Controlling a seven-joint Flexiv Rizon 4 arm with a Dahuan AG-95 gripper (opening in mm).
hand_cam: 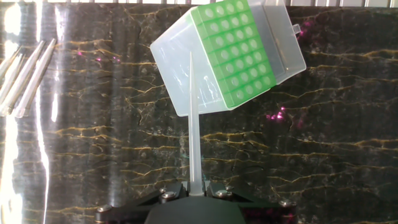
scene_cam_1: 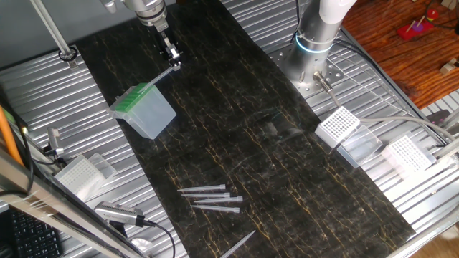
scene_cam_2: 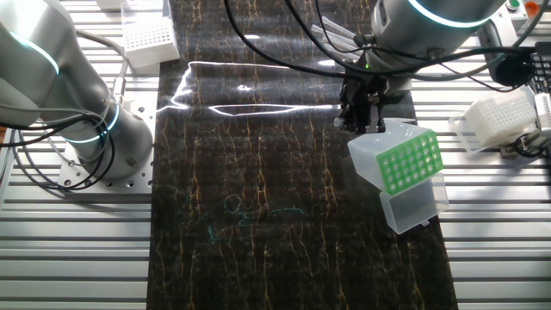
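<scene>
In the wrist view my gripper is shut on the wide end of a long translucent pipette tip point(hand_cam: 194, 137). The tip's narrow end points away from the fingers and overlaps the clear side of the tip box in that view; whether it touches cannot be told. The box point(scene_cam_1: 157, 117) is translucent with a green perforated rack point(hand_cam: 237, 53) and an open lid point(hand_cam: 281, 43). It stands by the left edge of the dark board in exterior view 1. Arm and cables partly cover my gripper point(scene_cam_2: 368, 123) in exterior view 2, close beside the box.
Several loose pipette tips point(scene_cam_1: 215, 197) lie on the dark marbled board, with another tip point(scene_cam_1: 238, 244) at its near edge. White perforated racks point(scene_cam_1: 338, 125) stand along the right side, a further rack point(scene_cam_1: 81, 178) at left. The board's middle is mostly clear.
</scene>
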